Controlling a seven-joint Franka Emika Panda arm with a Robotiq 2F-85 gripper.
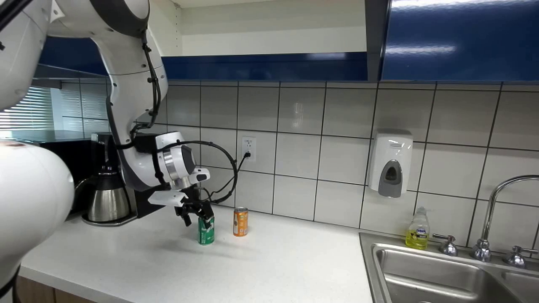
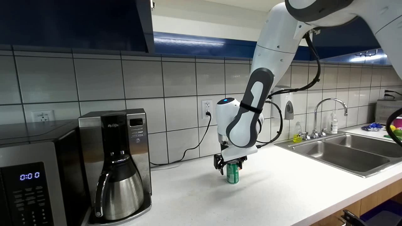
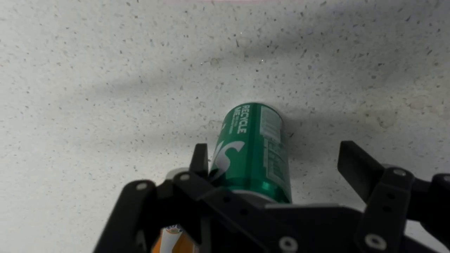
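A green soda can stands upright on the white counter. In the wrist view the can lies between the two dark fingers of my gripper. The left finger is against or very close to the can's side, while a wide gap separates the can from the right finger. From outside, the open gripper is low over the can, one finger covering part of its label. An orange can stands a little to the right and farther back; only a sliver of it shows below in the wrist view.
A coffee maker and a microwave occupy the counter's left end. To the right is a sink with a yellow soap bottle behind it. The counter between cans and sink is clear. Above hangs an open cabinet.
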